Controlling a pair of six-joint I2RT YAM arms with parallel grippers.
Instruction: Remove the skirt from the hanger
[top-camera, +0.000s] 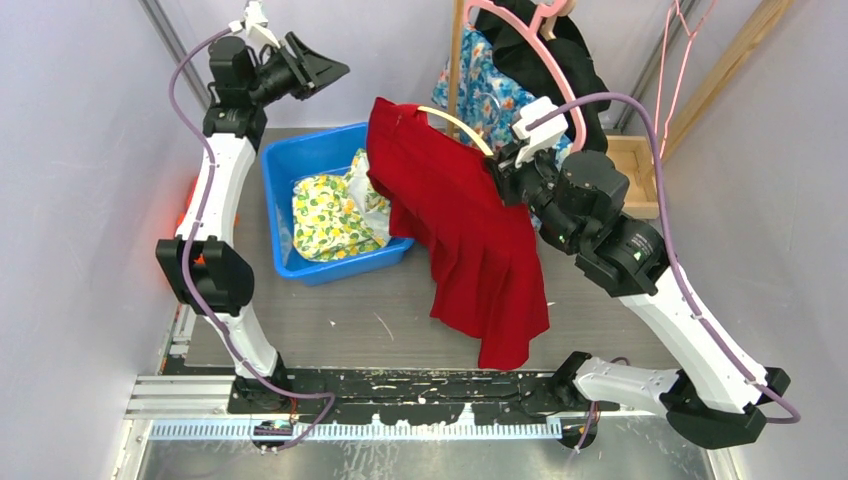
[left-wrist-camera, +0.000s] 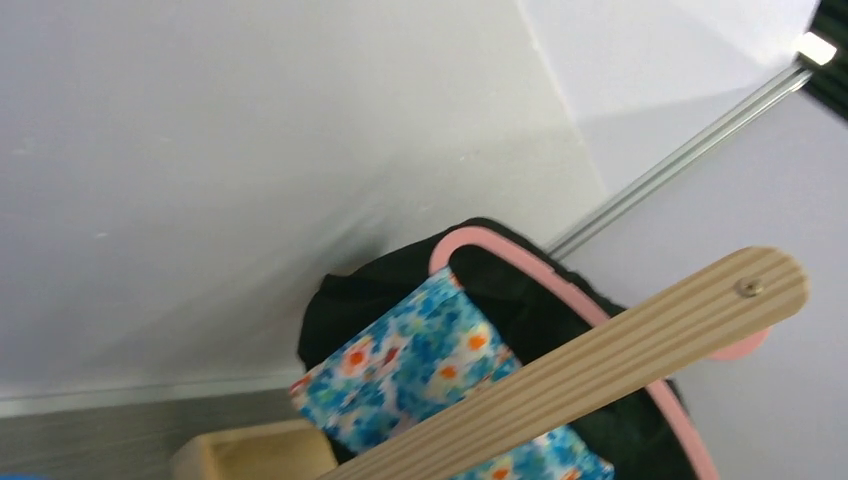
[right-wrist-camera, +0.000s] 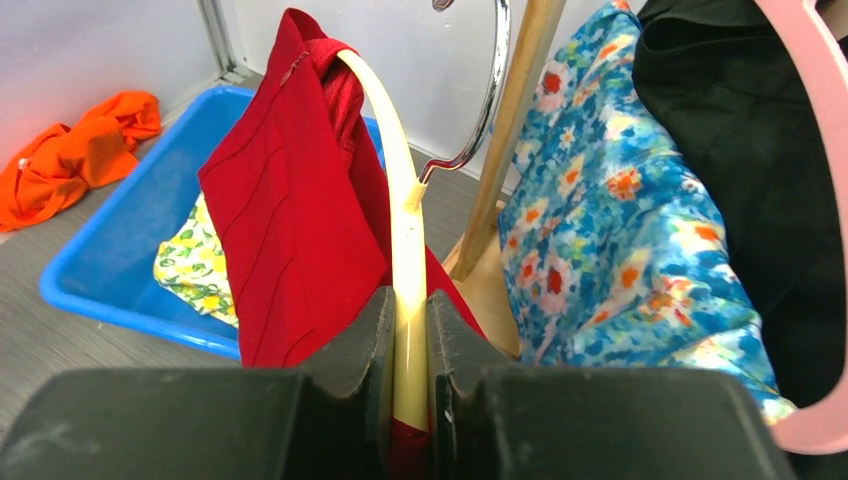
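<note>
The red skirt (top-camera: 455, 230) hangs over the cream hanger (top-camera: 450, 120), whose hook (right-wrist-camera: 480, 120) stands free in the right wrist view. My right gripper (top-camera: 500, 165) is closed around the hanger's body (right-wrist-camera: 408, 250) and some red cloth at its near part; in that view the skirt (right-wrist-camera: 280, 240) drapes from the far end. My left gripper (top-camera: 318, 72) is raised above the back left of the blue bin, apart from the skirt, with no thing seen in it. Its fingers appear parted in the top view and are out of frame in its wrist view.
The blue bin (top-camera: 275, 210) holds lemon-print cloth. A wooden stand (top-camera: 628, 210) behind the skirt carries pink hangers, blue floral cloth (right-wrist-camera: 610, 230) and black cloth (right-wrist-camera: 760, 260). Orange cloth (right-wrist-camera: 85, 160) lies left of the bin. The floor in front is partly clear.
</note>
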